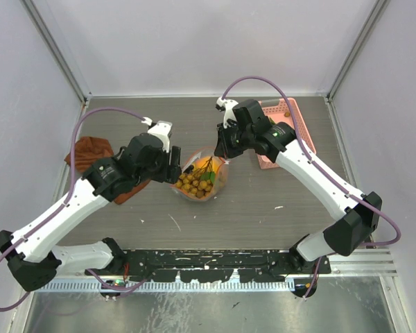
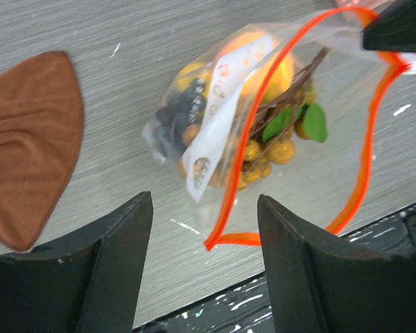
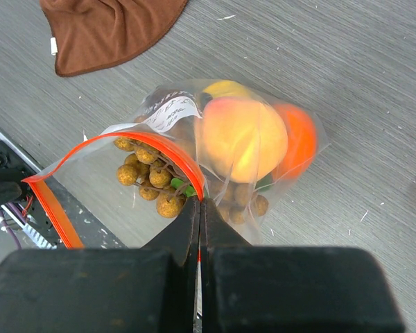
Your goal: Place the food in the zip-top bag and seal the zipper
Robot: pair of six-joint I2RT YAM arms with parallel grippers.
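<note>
The clear zip bag (image 1: 197,182) with orange zipper edge (image 2: 364,166) lies open mid-table, holding yellow-brown round fruit (image 3: 168,202), a peach (image 3: 243,135), an orange item (image 3: 297,142) and dark fruit. My right gripper (image 1: 225,149) is shut on the zipper edge at one corner, as the right wrist view shows (image 3: 202,205). My left gripper (image 1: 170,170) is open above the bag's other end, its fingertips (image 2: 135,215) just past the orange edge in the left wrist view, with the edge's corner showing between them.
A brown cloth (image 1: 90,156) lies at the left. A pink basket (image 1: 299,128) with a few items stands at the back right, behind the right arm. The front of the table is clear.
</note>
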